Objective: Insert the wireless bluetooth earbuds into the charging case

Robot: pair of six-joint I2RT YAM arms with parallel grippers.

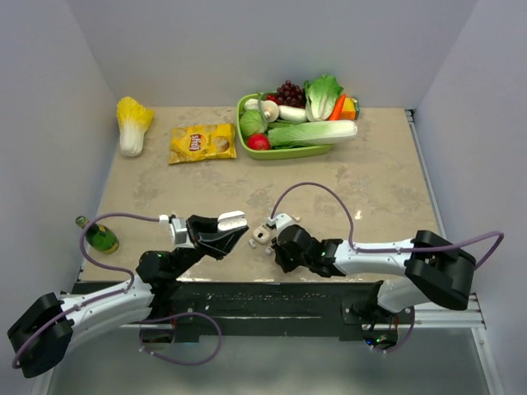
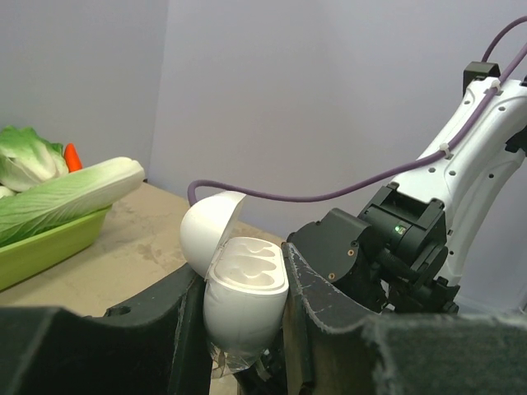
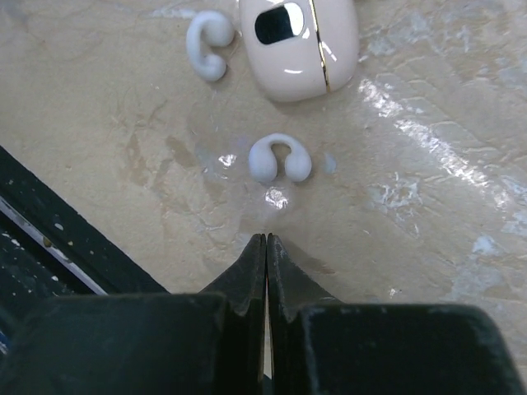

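Observation:
The white charging case [image 2: 244,296], lid open with moulded slots inside, is held upright in my shut left gripper [image 1: 232,233], left of centre above the table. In the right wrist view two white earbuds lie on the table: one [image 3: 280,152] just beyond my right gripper, the other [image 3: 206,45] farther left, beside a pinkish-white closed case [image 3: 296,49] with a dark window. My right gripper's fingertips are shut together above the table, nothing visible between them.
A green basket of vegetables [image 1: 245,144], a Lay's bag [image 1: 202,144] and a cabbage [image 1: 132,132] occupy the back. A green bottle [image 1: 103,238] stands at the left. The table's front edge runs close by the earbuds.

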